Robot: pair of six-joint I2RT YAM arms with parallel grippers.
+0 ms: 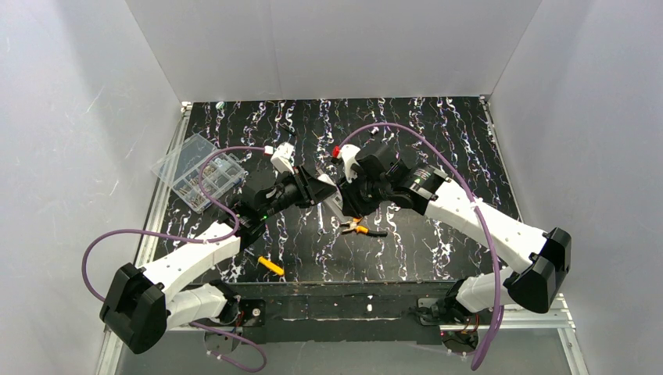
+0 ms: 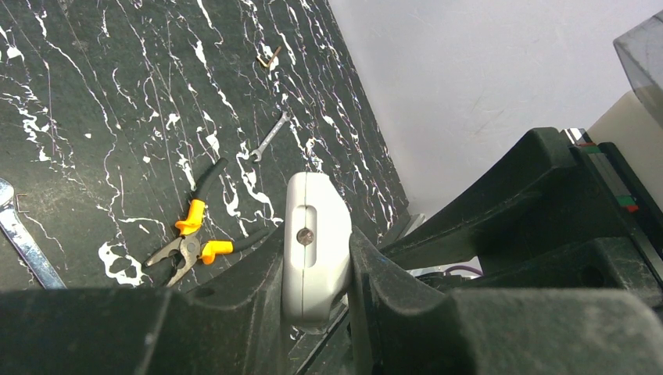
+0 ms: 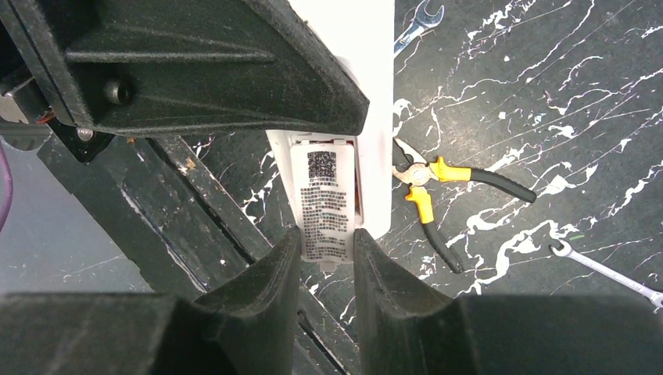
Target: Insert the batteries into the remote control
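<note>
The white remote control (image 1: 334, 201) hangs above the table between the two arms. My left gripper is shut on it, with the remote's rounded white end (image 2: 317, 211) sticking up between the fingers. In the right wrist view, the back of the remote (image 3: 380, 183) shows its battery compartment. A white battery cover (image 3: 327, 203) with printed text lies over that opening, slightly askew. My right gripper has its fingertips against both sides of the cover's lower end. A thin gap stays at the cover's right edge; the batteries inside are mostly hidden.
Pliers with yellow and black handles (image 3: 449, 178) lie below the remote. Wrenches (image 3: 602, 271) lie nearby. A clear compartment box (image 1: 209, 181) stands at the left, and a yellow-handled tool (image 1: 270, 266) near the front edge. The table's right side is free.
</note>
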